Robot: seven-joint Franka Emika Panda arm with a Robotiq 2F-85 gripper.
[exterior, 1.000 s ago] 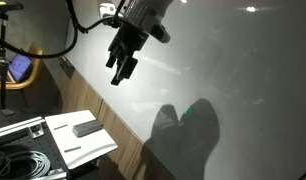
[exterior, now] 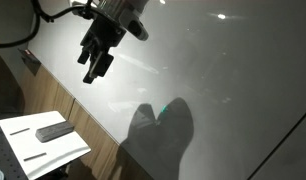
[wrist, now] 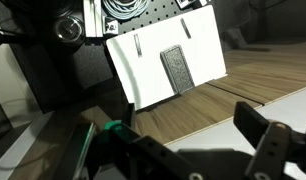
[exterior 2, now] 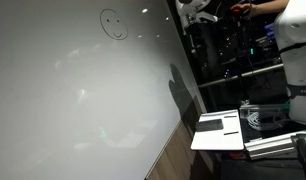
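Observation:
My gripper point(exterior: 90, 65) hangs in front of the large whiteboard point(exterior: 213, 70), above and to the right of a white sheet point(exterior: 68, 148). In the wrist view its fingers point(wrist: 258, 135) stand wide apart, with floor, whiteboard and part of the white sheet visible between them. A dark grey eraser point(wrist: 177, 68) lies on the white sheet point(wrist: 148, 85), apart from the gripper. Two slim dark strips, one behind the other, are at the left point(wrist: 138, 44) of that sheet too. A smiley face point(exterior 2: 114, 24) is drawn high on the whiteboard point(exterior 2: 83, 90).
Coiled cable point(exterior 2: 263, 118) lies in a dark tray beside the sheet. Wooden floor point(wrist: 198, 105) runs between the sheet and the whiteboard's edge. The space before the board looks clear, apart from the gripper's shadow point(exterior: 158, 140) on it.
The whole exterior view 1 has shifted, so sheet, board marks and gripper all appear further left. The eraser and strips keep their places on the sheet. Nothing was taken hold of.

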